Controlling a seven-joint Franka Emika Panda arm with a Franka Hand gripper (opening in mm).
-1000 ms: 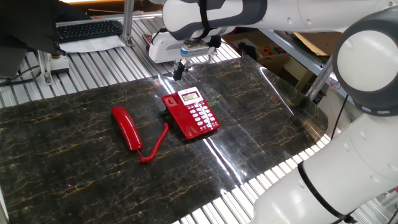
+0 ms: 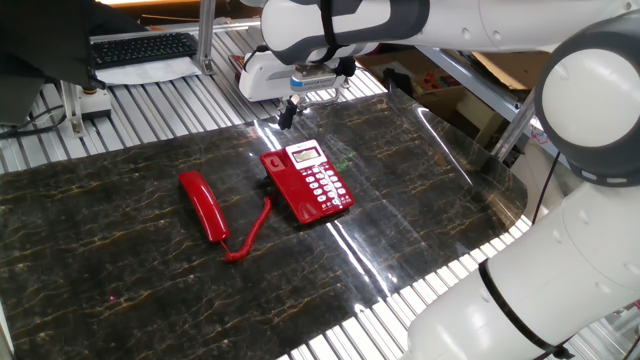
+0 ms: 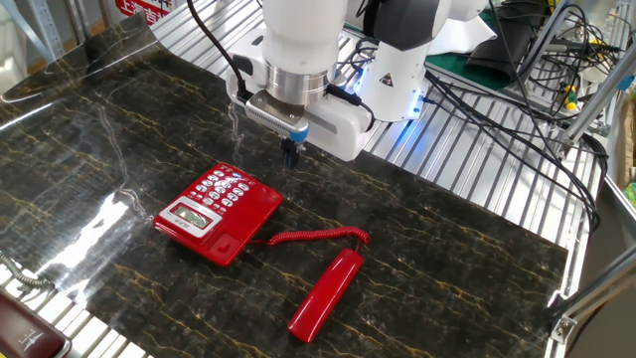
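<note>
A red desk telephone base (image 2: pixel 297 190) with white keys and a small display lies on the dark marbled board. Its red handset (image 2: pixel 203 206) is off the base, lying apart on the board and joined to it by a coiled red cord (image 3: pixel 320 236). In the second exterior view the handset (image 3: pixel 326 295) lies to the right of and nearer than the base (image 3: pixel 227 234). My gripper (image 2: pixel 289 112) hangs above the board beyond the phone's display end in the first view. Its dark fingers look together in the second view, where the gripper (image 3: pixel 289 155) shows nothing between them.
A black keyboard (image 2: pixel 145 48) sits on the slatted table past the board's far edge. Loose black cables (image 3: pixel 527 134) run behind the arm. The marbled board (image 2: pixel 110 270) is bare around the phone and handset.
</note>
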